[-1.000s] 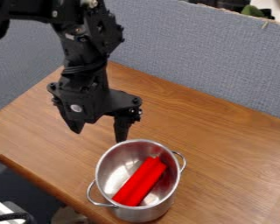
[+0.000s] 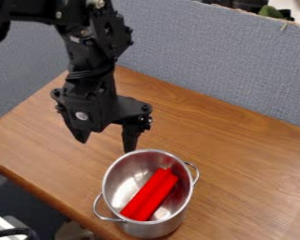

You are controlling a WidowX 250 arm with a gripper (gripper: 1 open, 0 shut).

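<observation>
A steel pot (image 2: 169, 220) with two wire handles stands at the front of the wooden table, and a red cylindrical object (image 2: 149, 194) lies inside it at a slant. My black gripper (image 2: 108, 137) hangs over the table just behind and left of the pot, pointing down and open, with nothing seen between its fingers.
The wooden table (image 2: 247, 159) is bare to the right of and behind the pot. Grey padded walls (image 2: 213, 66) border it at the back and left. A white object with a dark cable sits beyond the near left edge.
</observation>
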